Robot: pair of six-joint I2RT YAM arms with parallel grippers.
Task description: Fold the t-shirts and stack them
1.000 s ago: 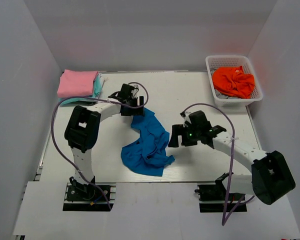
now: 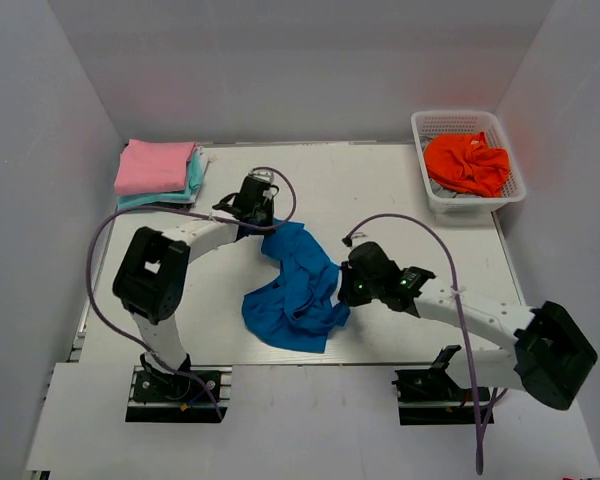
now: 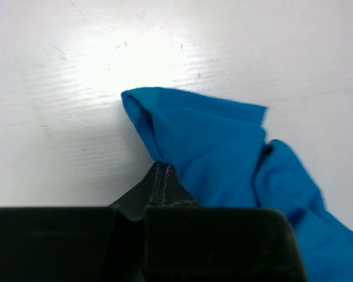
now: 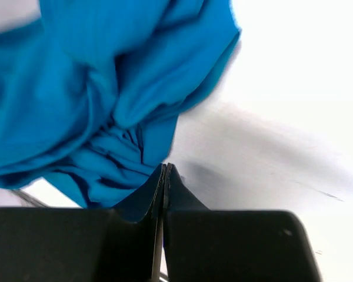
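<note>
A crumpled blue T-shirt point(image 2: 298, 290) lies on the middle of the white table. My left gripper point(image 2: 268, 226) is shut at its upper end; in the left wrist view its fingertips point(image 3: 159, 171) meet the edge of the blue cloth point(image 3: 212, 147) just below a folded corner. My right gripper point(image 2: 344, 290) is shut at the shirt's right side; in the right wrist view its fingertips point(image 4: 159, 173) sit at the edge of bunched blue cloth point(image 4: 88, 111). Whether either tip pinches fabric is hard to tell, though both appear on it.
Folded pink point(image 2: 152, 165) and teal point(image 2: 188, 192) shirts are stacked at the back left. A white basket point(image 2: 450, 203) with an orange garment point(image 2: 466, 160) stands at the back right. The table is otherwise clear behind and right of the blue shirt.
My right gripper has moved left to the shirt's edge and shut. My left gripper has shut at the upper end, shifting slightly. The shirt looks nearly unchanged.
</note>
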